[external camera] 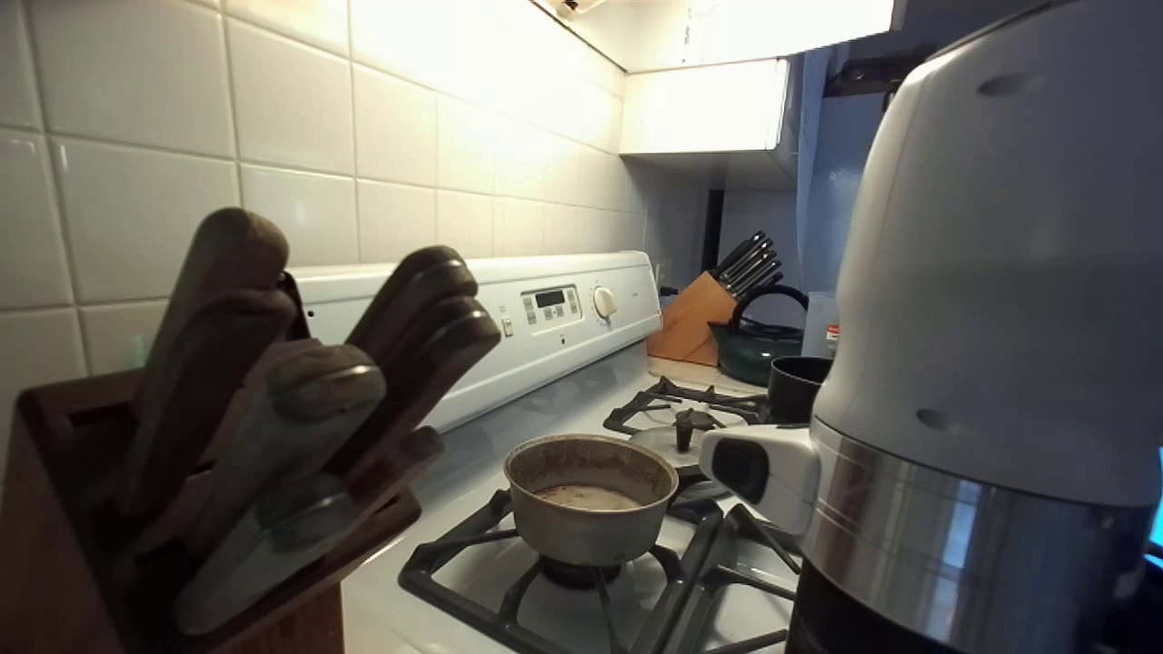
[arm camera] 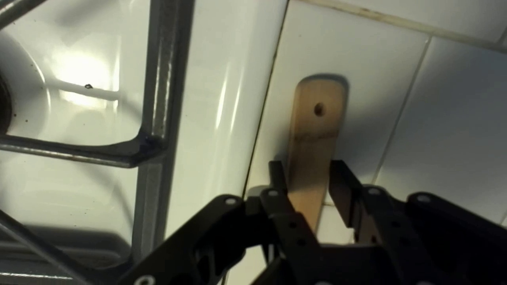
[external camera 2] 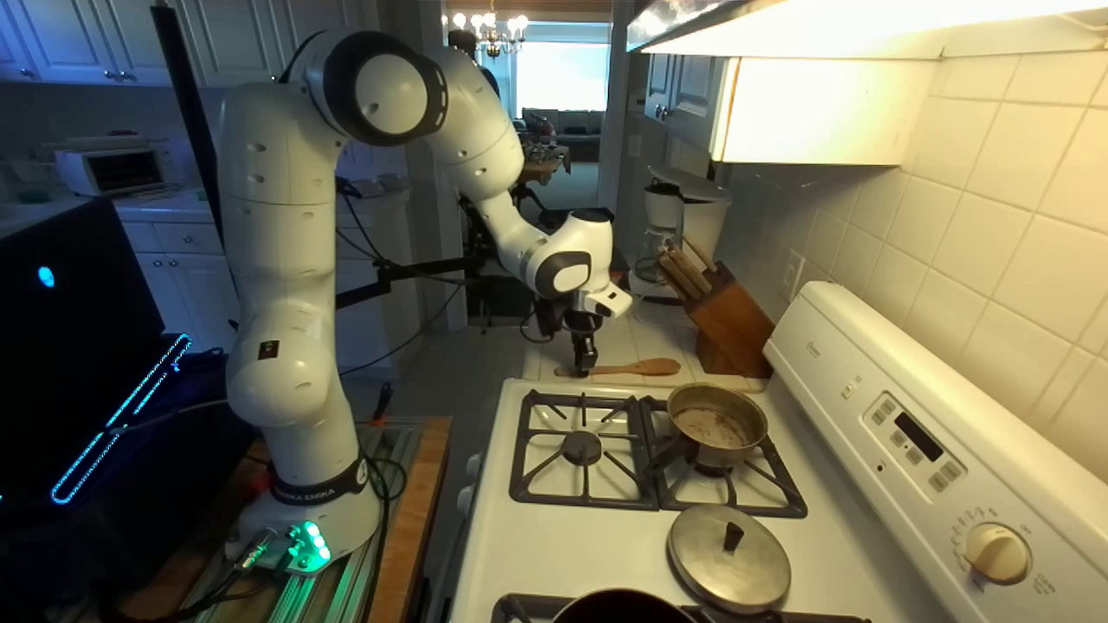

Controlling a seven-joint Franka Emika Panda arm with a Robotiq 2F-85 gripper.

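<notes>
A wooden spoon (external camera 2: 656, 367) lies on the tiled counter beside the stove, its bowl end toward the knife block. In the wrist view, its flat handle (arm camera: 313, 130), with a hole near the end, runs down between the fingers of my gripper. The fingers stand part open, one finger on each side of the handle, with a sliver of tile showing between the handle and the right finger. Exterior view 2 has the gripper (external camera 2: 586, 358) pointing down at the handle end. Exterior view 1 shows only the arm's white wrist, with the fingers out of view.
A saucepan (external camera 2: 717, 427) sits on the burner grate (arm camera: 159, 90) close to the spoon. A lid (external camera 2: 729, 555) rests farther along the stove. The wooden knife block (external camera 2: 732, 322) stands on the counter past the spoon's bowl.
</notes>
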